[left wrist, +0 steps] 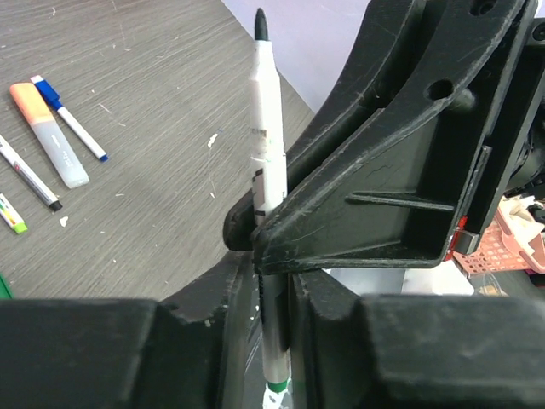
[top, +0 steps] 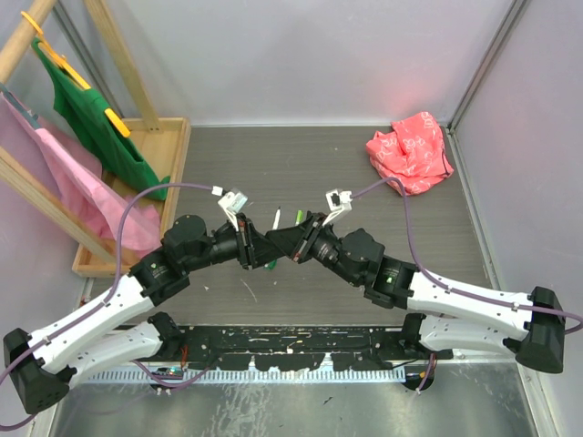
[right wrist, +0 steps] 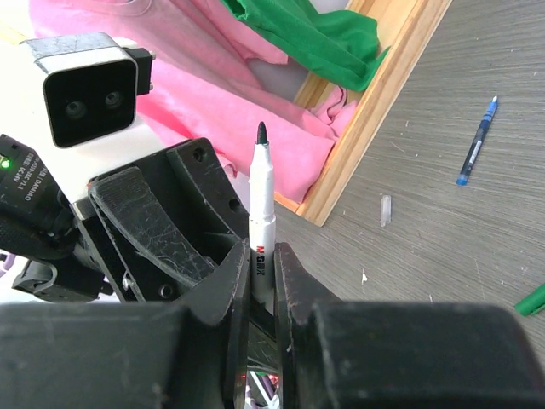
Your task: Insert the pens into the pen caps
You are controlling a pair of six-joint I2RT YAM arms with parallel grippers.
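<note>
An uncapped white marker [left wrist: 267, 111] stands upright in the left wrist view, its dark tip upward and a green band near its lower end. Around its middle my right gripper is shut, seen from its own side in the right wrist view, where the marker's white upper body [right wrist: 262, 200] rises above the fingers. Lower down, the fingers of my left gripper stand on both sides of the marker, slightly apart. Both grippers meet over the table in the top view, which shows the marker's white upper body there.
On the table [left wrist: 162, 213] lie a blue-capped marker [left wrist: 81, 132], an orange-ended highlighter [left wrist: 51, 136] and a white pen [left wrist: 30, 176]. A blue pen [right wrist: 479, 141] lies apart. Clothes hang on a wooden rack [top: 178, 173] at left; a red cloth [top: 410, 153] sits back right.
</note>
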